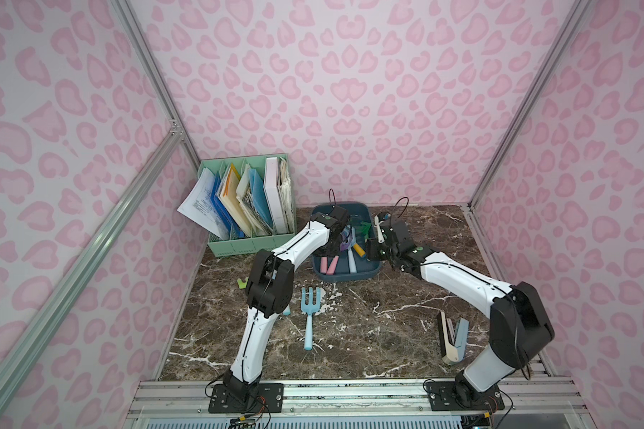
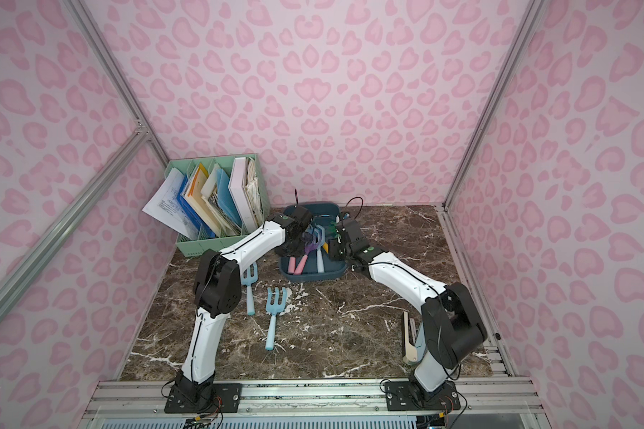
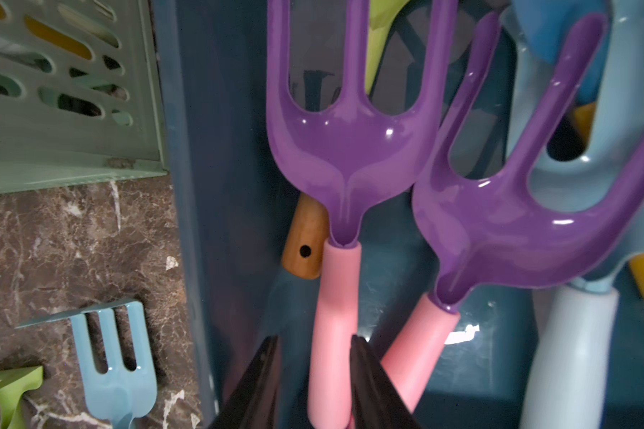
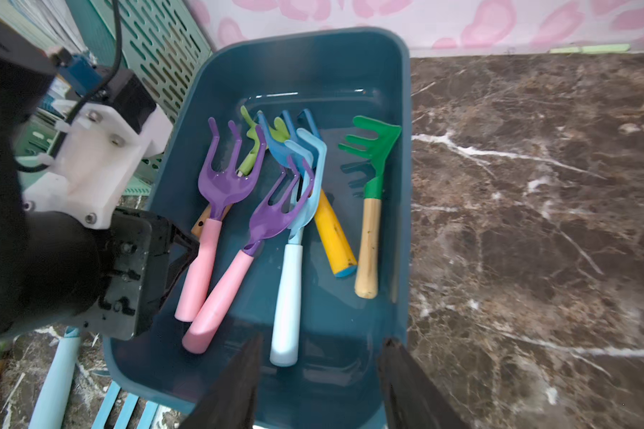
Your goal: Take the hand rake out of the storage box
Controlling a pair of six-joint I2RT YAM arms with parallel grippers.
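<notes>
The dark blue storage box (image 4: pixel 400 93) holds several hand rakes. Two are purple with pink handles (image 3: pixel 332 300); others are light blue (image 4: pixel 286 300) and green with a wooden handle (image 4: pixel 368 250). My left gripper hangs open over the left purple rake's pink handle, at the box's left side; whether it touches cannot be seen. My right gripper stands open at the box's right side, its fingertips over the near part of the box in the wrist view, with nothing visible held.
A green file holder (image 1: pixel 250 243) with papers stands left of the box. Blue forks (image 1: pixel 309 321) lie on the marble table in front. A pale stapler-like object (image 1: pixel 450 343) lies front right. The table right of the box is clear.
</notes>
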